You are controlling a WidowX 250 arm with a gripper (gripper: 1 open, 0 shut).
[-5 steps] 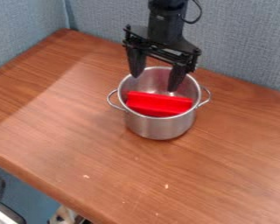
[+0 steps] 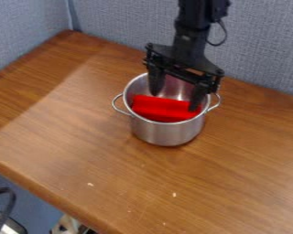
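A steel pot point(image 2: 167, 130) with two side handles stands on the wooden table. Inside it lies a red cylinder point(image 2: 161, 108), lengthwise from left to right. My black gripper point(image 2: 175, 86) is open, its fingers reaching down into the back of the pot's mouth, above and behind the red cylinder. Whether it touches the cylinder is hard to tell.
Bare wood point(image 2: 70, 137) surrounds the pot on the left, front and right. A grey padded wall point(image 2: 88, 23) rises behind the table. Cables lie beyond the table's front left edge.
My gripper has moved down into the pot and turned slightly. The pot and red cylinder look unmoved.
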